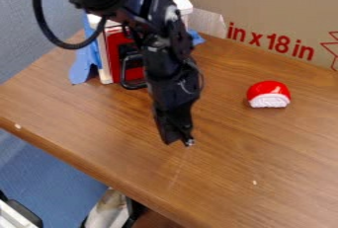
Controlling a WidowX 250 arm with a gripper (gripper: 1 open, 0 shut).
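Note:
The black robot arm hangs down from the top centre of the camera view, its gripper [179, 134] pointing down low over the wooden table [132, 163]. Whether the fingers are open or shut is hard to tell. To the right lies a red object with a white front [268, 94], apart from the gripper. Behind the arm stands a red box-like object [111, 61] with a white top, partly hidden by the arm.
A blue cloth [83, 64] lies by the red box at the back left. A cardboard panel [278, 20] with red print backs the table. The front and right of the tabletop are mostly clear.

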